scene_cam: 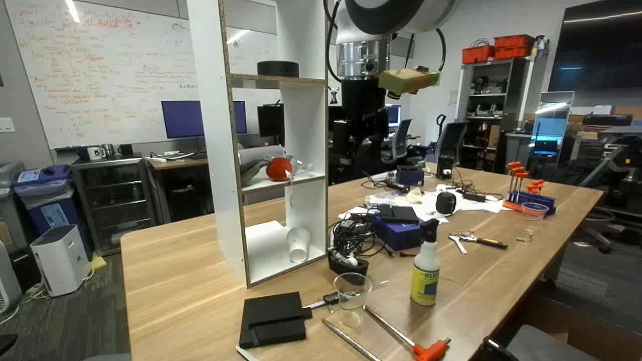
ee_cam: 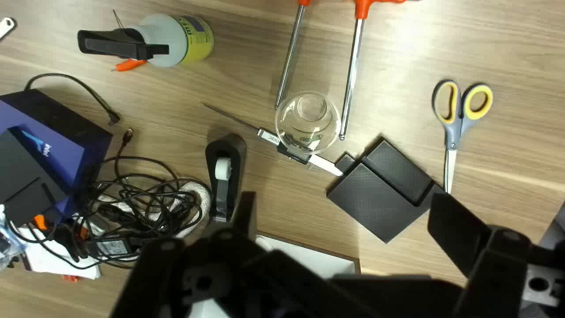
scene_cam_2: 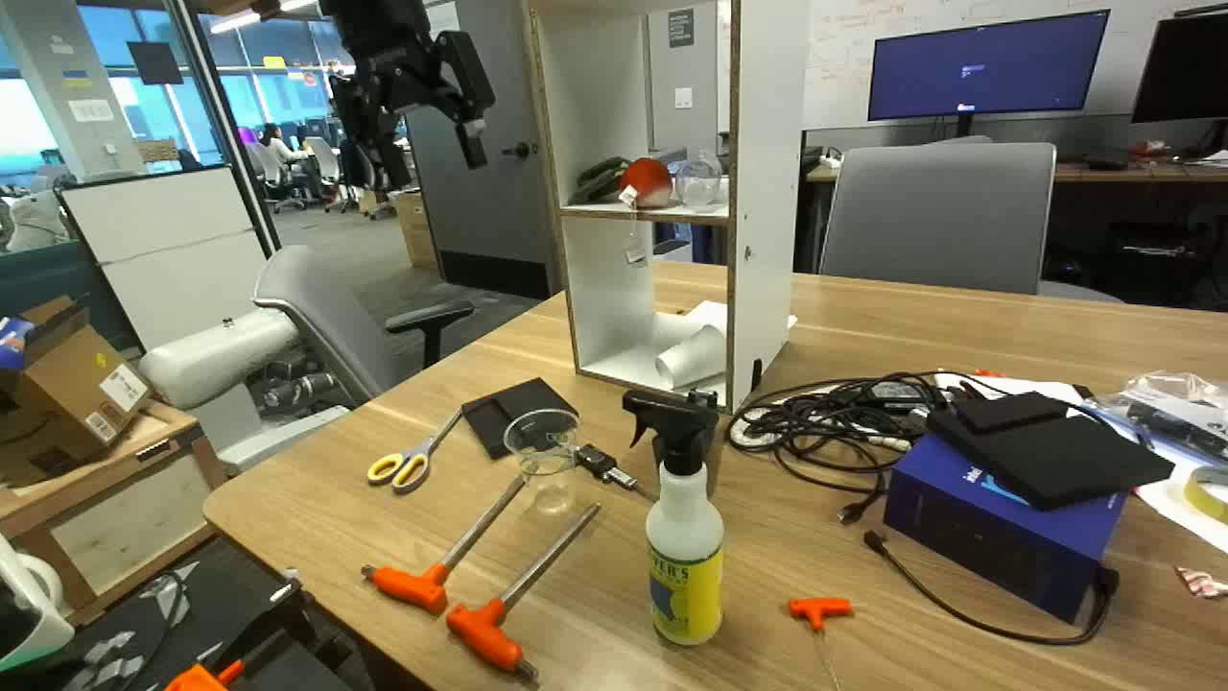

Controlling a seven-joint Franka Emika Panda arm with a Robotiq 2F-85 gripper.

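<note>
My gripper (scene_cam_2: 435,155) hangs open high above the table, its fingers wide apart and nothing between them. Below it, a clear plastic cup (scene_cam: 352,295) (scene_cam_2: 542,443) (ee_cam: 308,123) stands upright near a digital caliper (ee_cam: 296,151). Two long orange-handled hex drivers (scene_cam_2: 478,530) lie beside the cup. A spray bottle (scene_cam: 426,271) (scene_cam_2: 686,553) with a yellow label is upright. Grey-and-yellow scissors (scene_cam_2: 405,466) (ee_cam: 454,124) rest close to a black box-like item (scene_cam: 272,319) (ee_cam: 386,196).
A tall white shelf unit (scene_cam: 222,150) (scene_cam_2: 766,196) rises from the table, holding a red round item (scene_cam_2: 647,180) and a tipped white cup (scene_cam: 298,243). Tangled cables (ee_cam: 148,206), a tape dispenser (ee_cam: 226,169) and a blue box (scene_cam_2: 996,524) crowd another side. Bare wood shows behind the shelf.
</note>
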